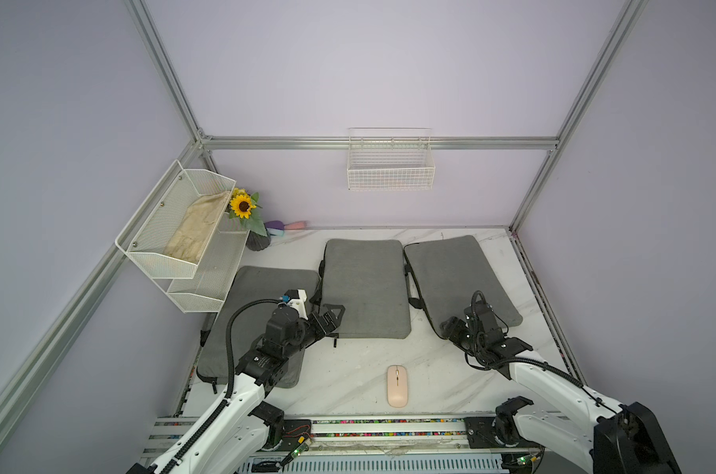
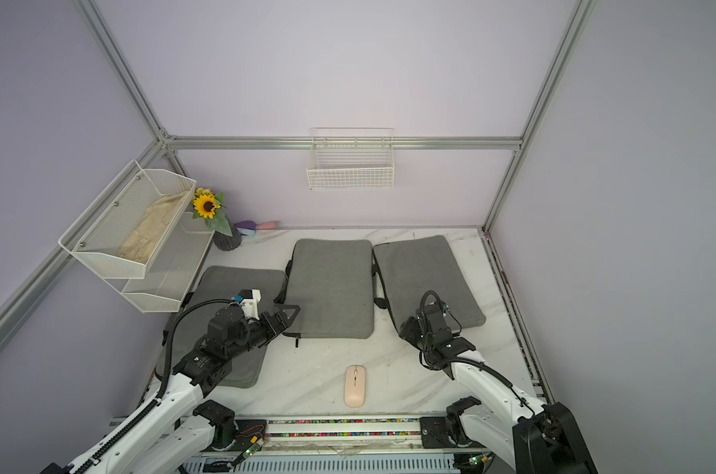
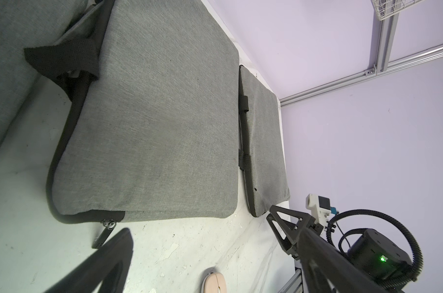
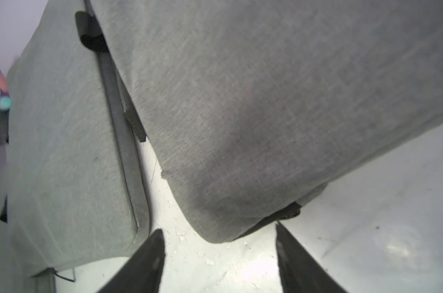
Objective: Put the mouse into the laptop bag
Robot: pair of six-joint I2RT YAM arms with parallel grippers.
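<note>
A pale pink mouse (image 1: 397,385) lies on the white table near the front middle, with three grey laptop bags behind it: the middle one (image 1: 364,288), the right one (image 1: 452,272) and the left one (image 1: 247,355). My left gripper (image 1: 330,320) hangs over the front left of the middle bag, open and empty. My right gripper (image 1: 452,330) is at the front left corner of the right bag; in the right wrist view its blurred fingers stand apart with nothing between them, just short of that corner.
White mesh shelves (image 1: 180,256) with a sunflower plant (image 1: 243,207) are at the back left. A wire basket (image 1: 390,177) hangs on the back rail. Bare table (image 1: 350,395) surrounds the mouse.
</note>
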